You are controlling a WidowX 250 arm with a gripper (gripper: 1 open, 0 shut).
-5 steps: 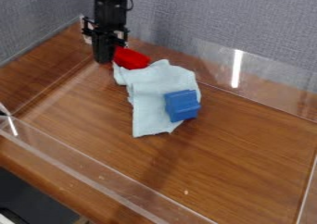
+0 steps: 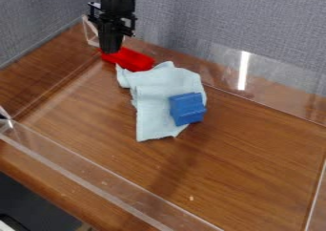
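Observation:
My black gripper (image 2: 111, 46) hangs at the top left, against the back wall, just above the left end of a red block (image 2: 129, 60); whether it is open or shut is hard to make out. A pale blue cloth (image 2: 156, 92) lies crumpled below and right of the red block, and a blue block (image 2: 188, 108) rests on its right part.
The wooden floor (image 2: 242, 168) is clear at the right and front. Clear low walls (image 2: 254, 88) border it at the back, with a grey wall (image 2: 242, 25) behind. A small white-edged object at the left edge is unclear.
Over the last second my gripper has risen slightly and moved back from the red block's left end. The cloth and blue block have not visibly moved.

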